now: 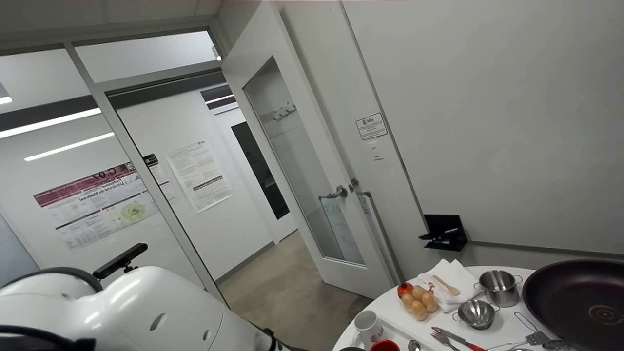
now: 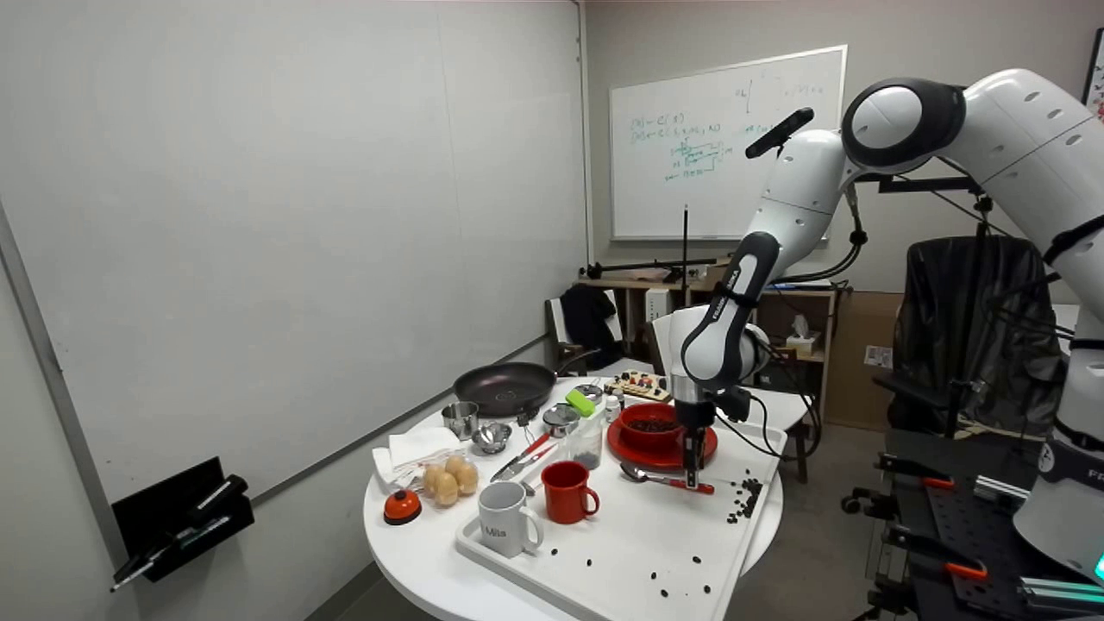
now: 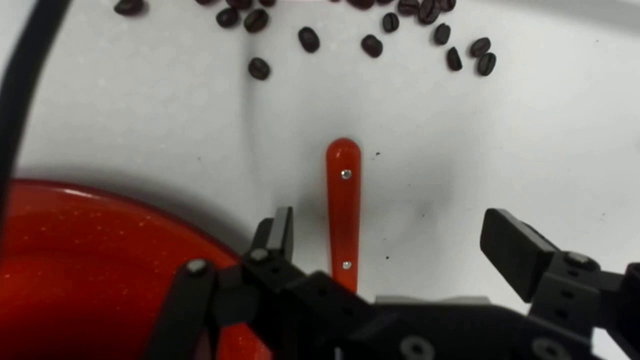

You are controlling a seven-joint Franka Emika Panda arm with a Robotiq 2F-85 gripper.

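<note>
My gripper stands open in the wrist view, its fingers wide apart. Between them, nearer the left finger (image 3: 280, 231), lies a red handle (image 3: 343, 204) with two silver rivets, flat on the white tray. The lower part of that handle is hidden behind the gripper body. In the second exterior view the gripper (image 2: 691, 485) points straight down, low over the handle (image 2: 704, 488) of a spoon (image 2: 633, 473). Left of the handle in the wrist view is a red plate (image 3: 120, 240). A red bowl of dark beans (image 2: 652, 419) sits on that plate.
Loose coffee beans (image 2: 743, 502) lie on the tray (image 2: 621, 564). A red mug (image 2: 566, 495) and a white mug (image 2: 504, 517) stand toward its near left. Eggs (image 2: 451, 482), small steel pots and a black pan (image 2: 504, 390) are farther left.
</note>
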